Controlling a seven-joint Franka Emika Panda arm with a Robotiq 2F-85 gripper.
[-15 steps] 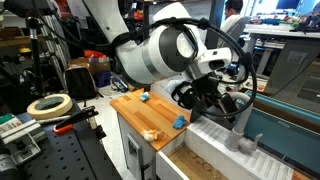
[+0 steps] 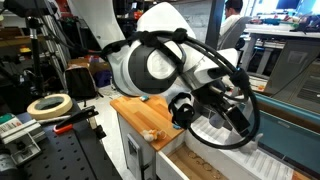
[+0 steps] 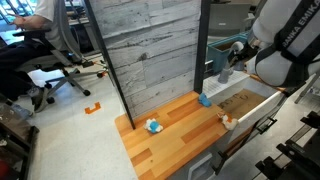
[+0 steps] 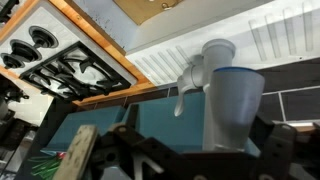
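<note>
In the wrist view a grey tap-like post (image 4: 217, 50) with a side lever (image 4: 188, 80) and a blue-grey end face (image 4: 237, 82) stands between the dark fingers. The gap around it is wide, so my gripper looks open; contact cannot be made out. Exterior view 1 has the gripper (image 2: 235, 110) low over the white sink area, hiding most of the post. From the other side, the post (image 3: 224, 73) shows just beside the gripper (image 3: 245, 55).
A blue item (image 2: 180, 122) and a small plush toy (image 2: 152, 134) lie on the wooden counter (image 3: 165, 146). Next to them is an open compartment with a brown floor (image 3: 238, 103). A stove panel (image 4: 72, 70) and teal bin (image 3: 217, 52) are close by.
The gripper has come down and slightly toward the camera in exterior view 1, onto the grey post. The post, clearly visible before, is now mostly covered; the counter items look unmoved.
</note>
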